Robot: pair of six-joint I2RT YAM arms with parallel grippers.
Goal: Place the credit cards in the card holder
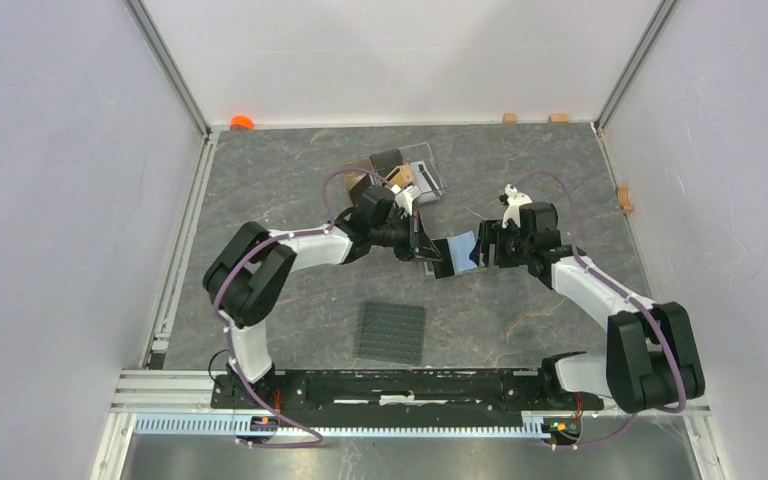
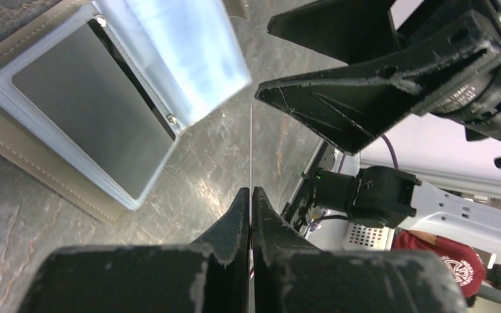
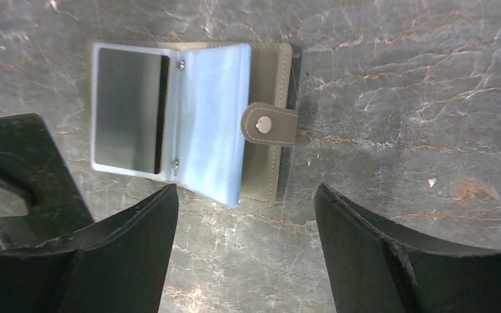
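The card holder (image 3: 277,72) lies open on the table, its brown cover under a pale blue flap (image 3: 212,117) and a window pocket (image 3: 127,107) that looks dark grey. My left gripper is shut on a dark card, seen edge-on as a thin line (image 2: 251,147) in the left wrist view. In the right wrist view, this black card (image 3: 45,189) shows its face at the left, apart from the holder in that picture. From above, the card (image 1: 443,259) overlaps the holder's left part. My right gripper is open and empty, close to the holder's flap side.
Behind the left arm stands a clear box (image 1: 437,172) with several items in it. A ribbed grey pad (image 1: 391,333) lies at the front, and an orange object (image 1: 241,122) at the back left edge. Table space right of the pad is clear.
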